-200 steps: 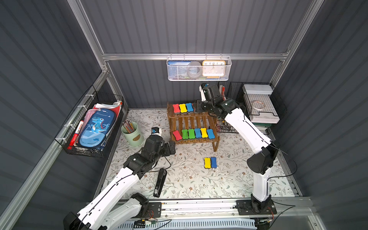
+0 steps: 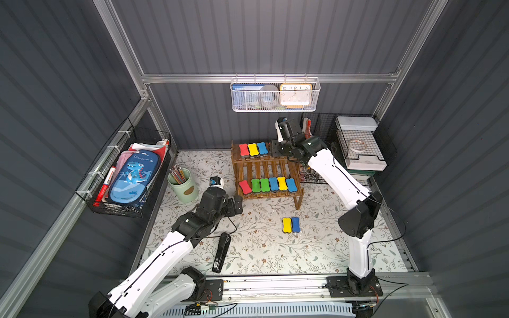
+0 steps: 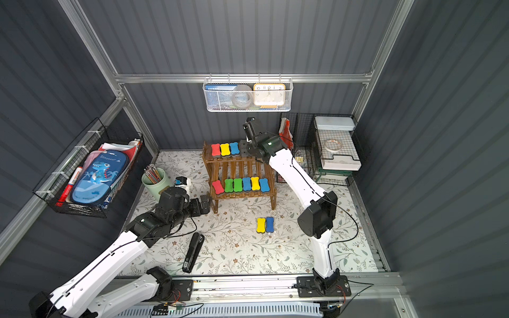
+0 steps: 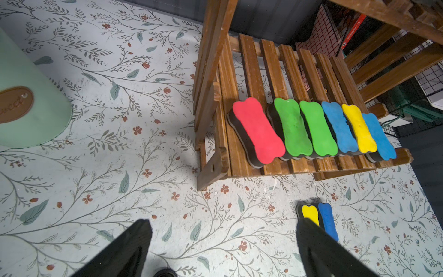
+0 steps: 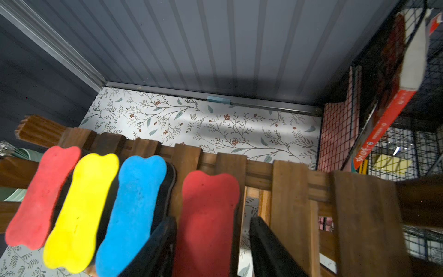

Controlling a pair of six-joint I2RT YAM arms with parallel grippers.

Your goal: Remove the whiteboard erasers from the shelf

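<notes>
On the wooden shelf's upper tier, a red eraser lies between the fingers of my right gripper. The left finger is close against that eraser, while a narrow gap shows before the right one. To its left sit a blue eraser, a yellow eraser and a pink-red eraser. The lower tier carries a row with another red eraser at its left end, then green, blue and yellow ones. My left gripper hangs open and empty, left of the shelf front.
A yellow eraser and a blue eraser lie side by side on the table before the shelf. A green pencil cup stands left, a black stapler-like tool near the front. Wire baskets flank both sides. Front right table is clear.
The right arm has shifted slightly at the upper tier, its elbow a little to the left of where it was. The left arm and the visible erasers have not moved.
</notes>
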